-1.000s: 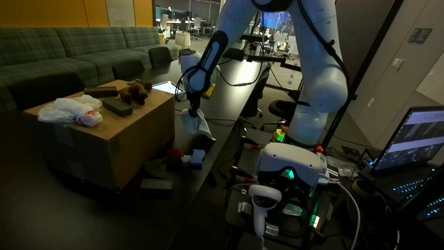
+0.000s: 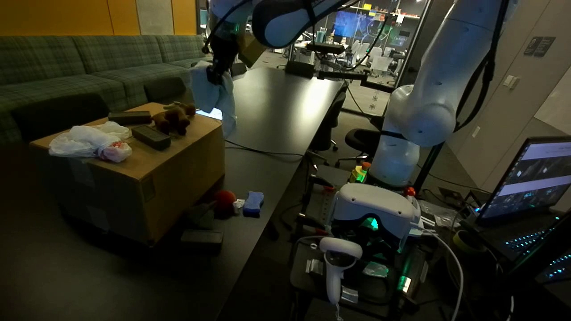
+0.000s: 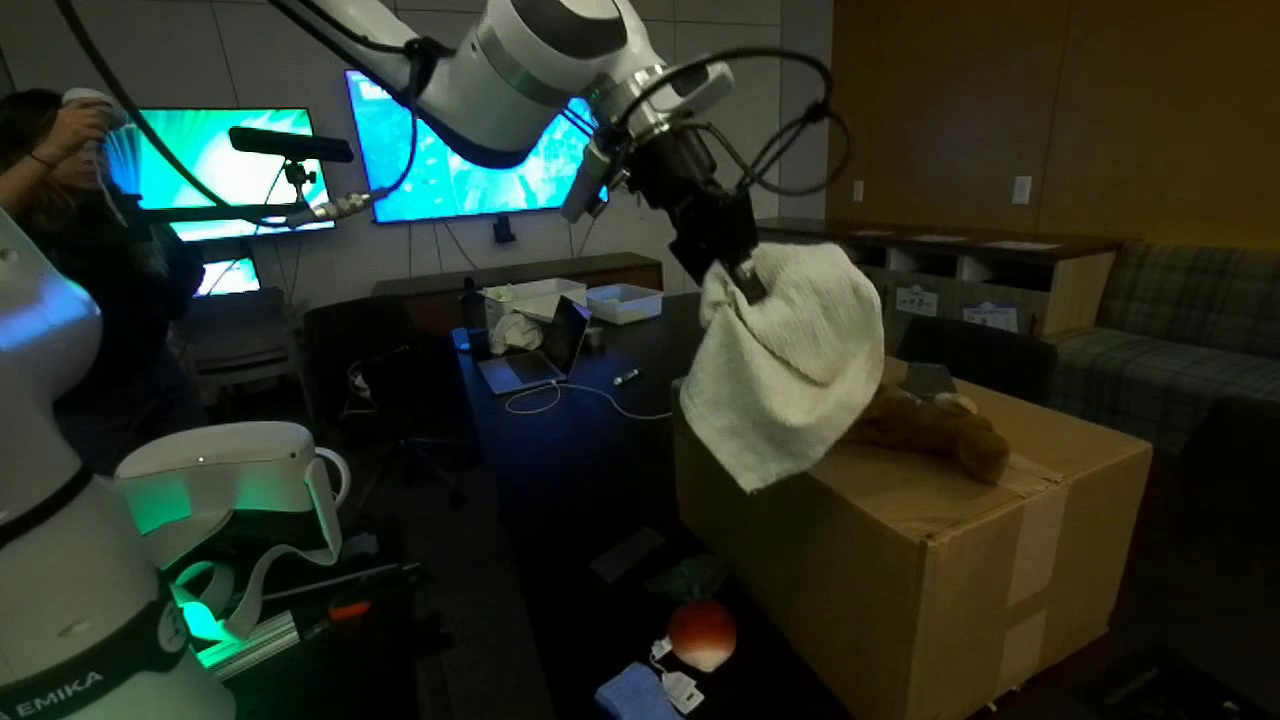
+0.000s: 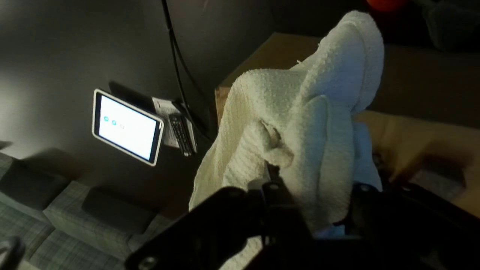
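Note:
A white cloth [image 3: 786, 360] hangs in loose folds from my gripper [image 3: 746, 278], which is shut on it. In exterior view 1 the cloth [image 2: 211, 93] is in the air by the far right corner of the cardboard box [image 2: 184, 184], higher than its top. The wrist view has the cloth [image 4: 297, 117] bunched between the dark fingers and covering much of the scene behind. How far the cloth's lower edge is from the box cannot be told exactly.
On the box lie a white plastic bag [image 2: 88, 141], a brown plush toy [image 2: 175, 117] and dark blocks [image 2: 151, 137]. Beside it on the table are a red ball-like object [image 2: 225, 201] and a blue sponge [image 2: 254, 203]. A lit tablet [image 4: 128, 126] lies beyond the box.
My gripper has risen from low over the table and moved left toward the box's far corner, carrying the cloth up with it. Things on the box and table look unmoved.

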